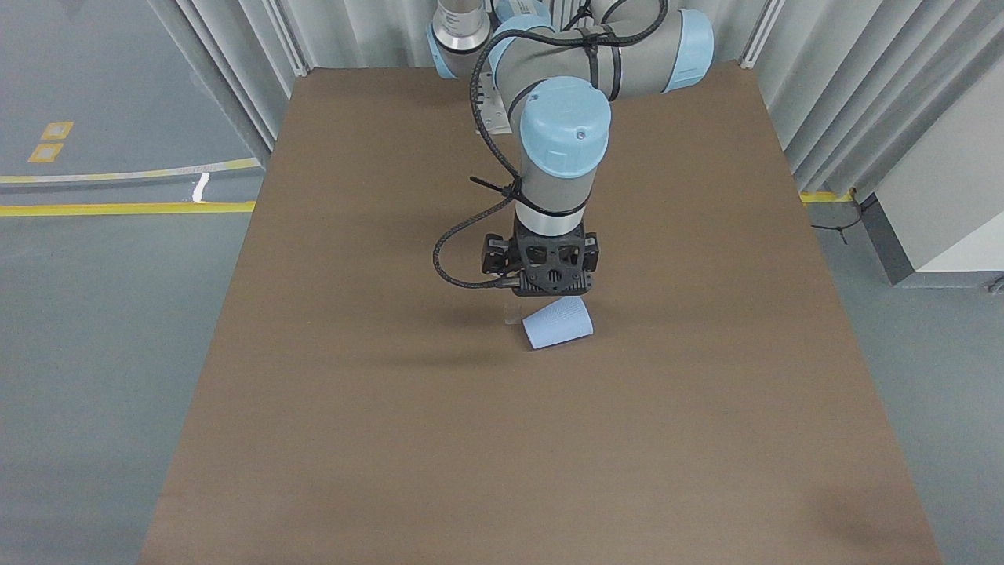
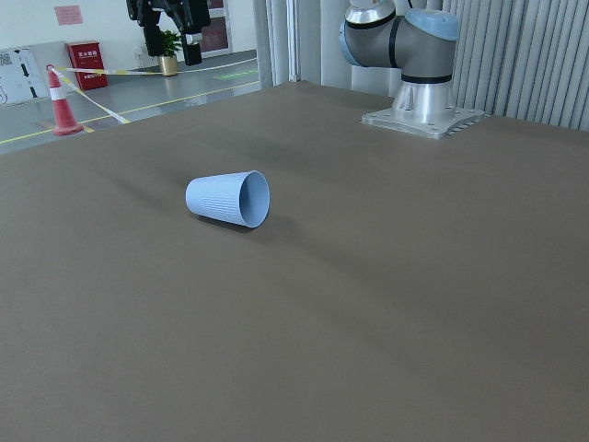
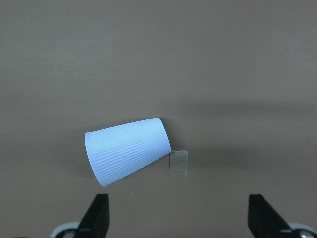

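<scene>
A light blue ribbed cup (image 1: 557, 322) (image 2: 217, 199) (image 3: 128, 150) lies on its side on the brown tabletop. A small clear square patch (image 3: 178, 162) is on the surface beside its narrow end. My black gripper (image 2: 170, 46) hangs above the cup, apart from it, its fingers spread open with nothing between them. In the front view the wrist housing partly hides the area just behind the cup.
The table (image 1: 339, 424) is otherwise bare, with wide free room around the cup. The arm's base (image 2: 423, 115) stands at the back. Curtains, floor and a white block lie beyond the table edges.
</scene>
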